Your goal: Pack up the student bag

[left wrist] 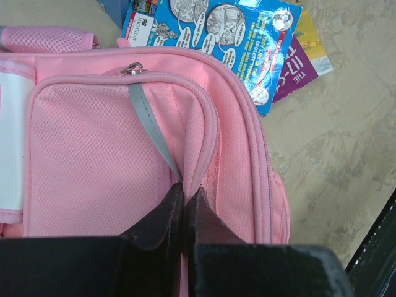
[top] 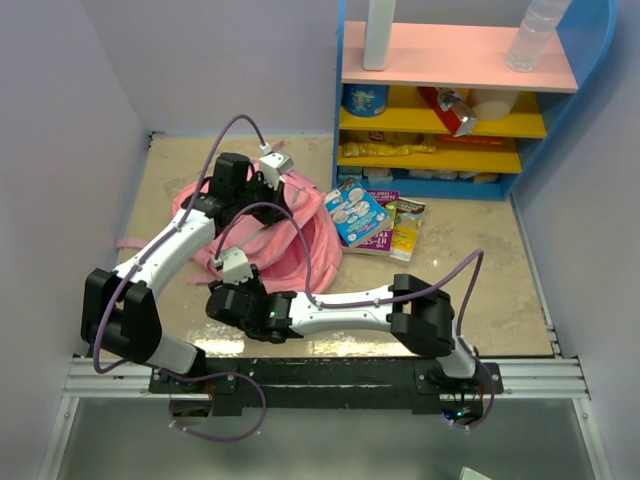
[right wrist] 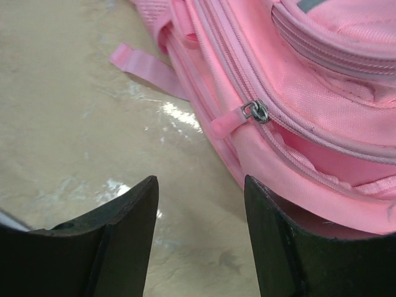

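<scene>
The pink student bag [top: 290, 262] lies on the floor at the left, its main zip partly undone. My left gripper is shut on the bag's front flap [left wrist: 93, 154], pinching a fold near a grey strip. In the right wrist view, my right gripper stands open, nothing between its fingers. Just beyond its fingertips are the bag's lower edge and a zip pull [right wrist: 238, 117]; they appear apart. A blue book [top: 357, 212] leans by the bag, over a purple book [top: 380, 243] and a yellow book [top: 406, 228].
A blue shelf unit [top: 340, 120] with yellow shelves holds several packets, a blue tub [top: 365, 99] and a red box [top: 448, 110]. A clear bottle [top: 538, 35] stands on top. Floor [top: 480, 250] to the right is clear.
</scene>
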